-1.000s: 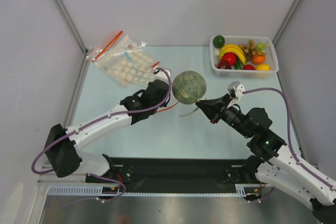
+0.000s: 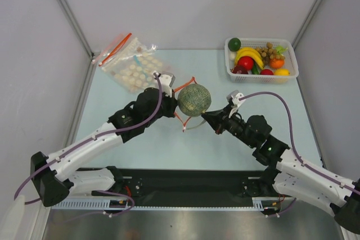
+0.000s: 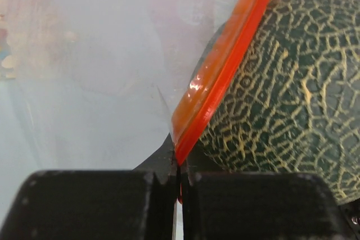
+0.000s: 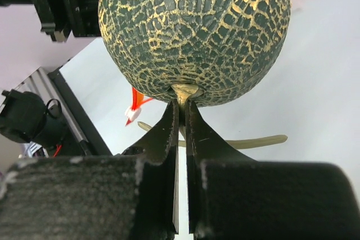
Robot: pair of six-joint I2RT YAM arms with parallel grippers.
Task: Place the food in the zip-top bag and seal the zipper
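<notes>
A round green netted melon (image 2: 194, 100) hangs between my two grippers in the top view. My right gripper is shut on its pale stem (image 4: 184, 91), and the curved stem end sticks out below the fingers. A clear bag with an orange-red zip edge (image 3: 225, 63) is pinched by my left gripper, whose fingers are closed on that edge. The melon (image 3: 298, 88) lies right beside the zip edge in the left wrist view; whether any of it is inside the mouth I cannot tell. Most of the clear bag is hidden in the top view.
At the back left lies another zip bag (image 2: 138, 68) full of pale round pieces. A white basket (image 2: 261, 78) with fruit stands at the back right. The front and right of the white table (image 2: 253, 155) are mostly clear.
Both arms have shifted left, the melon moving slightly left. The bag's orange edges now spread wider around the melon's left side. Both grippers keep their hold.
</notes>
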